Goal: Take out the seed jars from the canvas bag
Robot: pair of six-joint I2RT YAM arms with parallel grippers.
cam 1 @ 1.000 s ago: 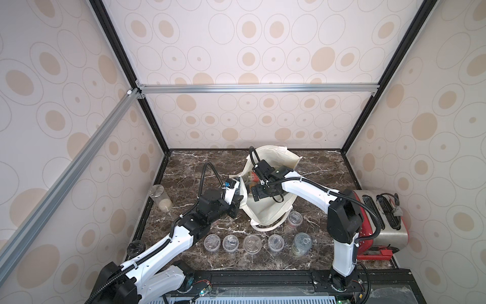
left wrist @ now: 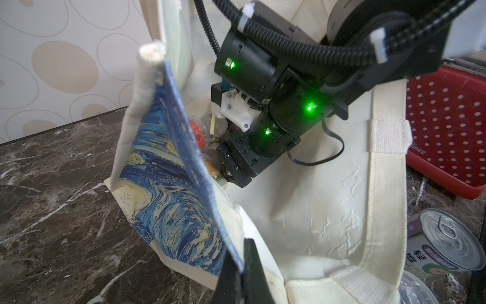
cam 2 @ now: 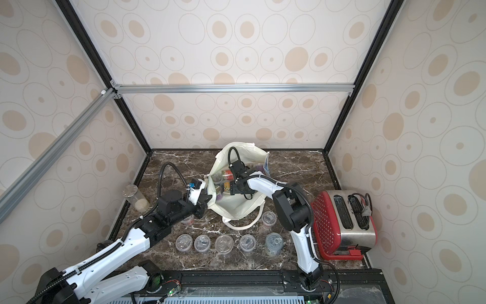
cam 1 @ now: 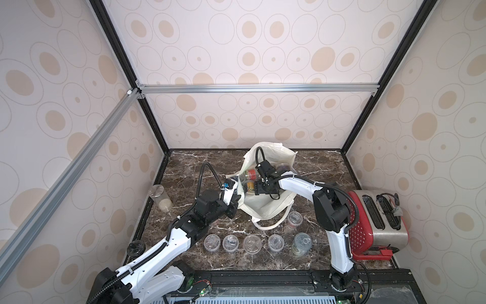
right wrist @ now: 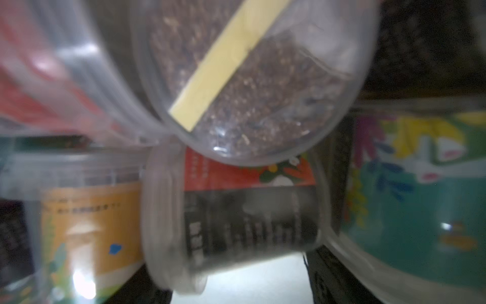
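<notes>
The canvas bag (cam 1: 263, 207) stands open at the back middle, several jars inside. My left gripper is shut on its left rim. My right gripper is down inside the bag, fingers part open around the lower side of a lying jar with a red-and-black label (right wrist: 250, 217); whether it grips cannot be told. A seed-filled jar (right wrist: 253, 86) lies above that one, with an orange-label jar (right wrist: 91, 228) to the left and a teal jar (right wrist: 415, 202) to the right.
Several clear jars (cam 1: 252, 244) stand in a row along the front. A jar (cam 1: 161, 197) is at the left, a can (left wrist: 445, 238) right of the bag. The red toaster (cam 1: 377, 225) fills the right side.
The right arm has reached further back and deeper into the bag, and the bag has shifted slightly left and up in view. The left arm is almost still.
</notes>
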